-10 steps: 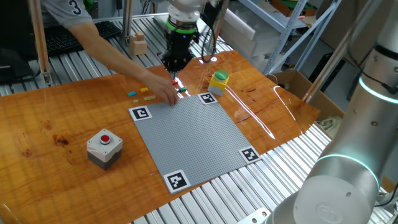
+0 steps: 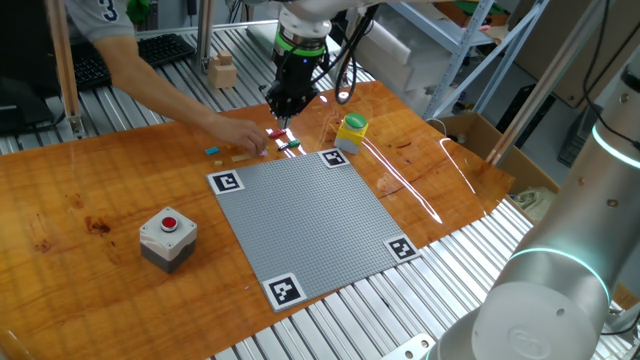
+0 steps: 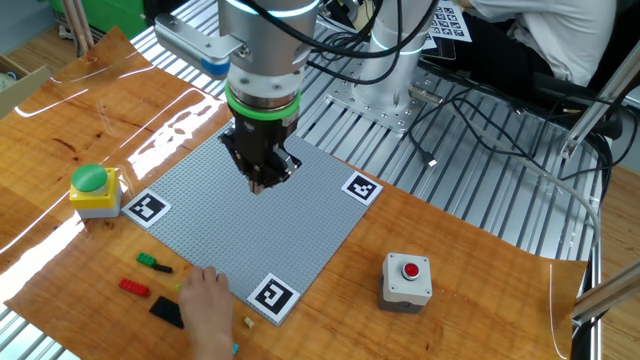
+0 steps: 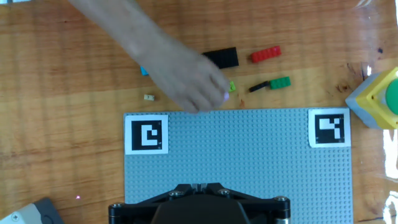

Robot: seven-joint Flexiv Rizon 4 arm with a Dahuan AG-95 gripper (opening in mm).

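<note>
My gripper [image 3: 257, 187] hangs above the grey studded baseplate [image 3: 205, 185], its fingertips together and nothing clear between them. At the bottom of the wrist view, its black fingers [image 4: 194, 188] stand over the plate. A person's hand [image 4: 193, 81] is low over the table at the plate's edge, with a small pinkish piece by its fingertips. Around it lie a red brick [image 4: 266, 54], a black flat piece [image 4: 224, 58], a green brick [image 4: 280, 83] touching a thin dark piece [image 4: 259, 86], a lime piece [image 4: 232, 86], a tan piece [image 4: 149, 97] and a partly hidden blue one [image 4: 144, 71].
A yellow box with a green button [image 3: 90, 190] stands beyond one plate corner. On the opposite side is a grey box with a red button [image 3: 406, 280]. Marker tags sit on the plate's corners; its middle is bare. The person's forearm [image 2: 160, 80] crosses the table.
The person's hand has drawn back from the plate's edge, leftward in exterior view 1, among the loose pieces. My arm has shifted slightly to the right there.
</note>
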